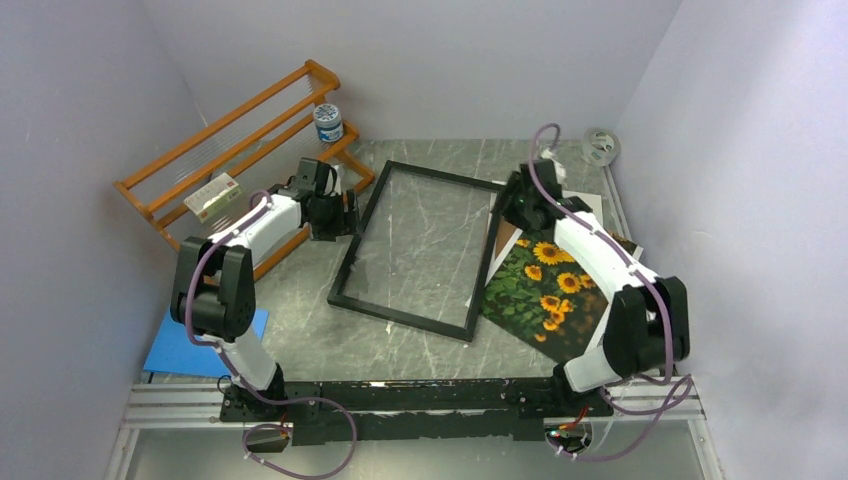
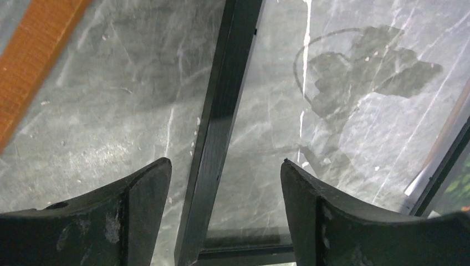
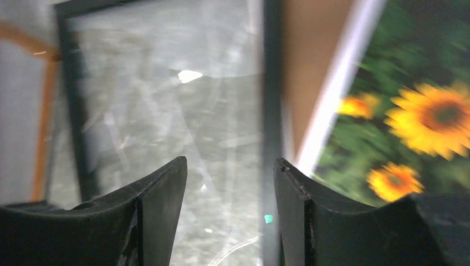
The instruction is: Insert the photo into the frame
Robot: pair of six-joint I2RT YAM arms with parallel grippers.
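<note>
The black frame [image 1: 408, 324] with a clear pane lies mid-table. The sunflower photo [image 1: 545, 300] lies right of it, over a white-edged brown sheet [image 3: 316, 50]. My left gripper [image 1: 342, 215] is open above the frame's left bar, nothing between its fingers, with that bar [image 2: 219, 127] below. My right gripper [image 1: 515, 205] hangs over the frame's right bar beside the photo; its fingertips [image 3: 174, 172] are apart with nothing seen between them, and the right wrist view is blurred.
A wooden rack [image 1: 240, 130] with a box and a jar stands at the left. A blue mat [image 1: 200, 345] lies front left, a tape roll [image 1: 600, 147] back right. Walls bound the sides.
</note>
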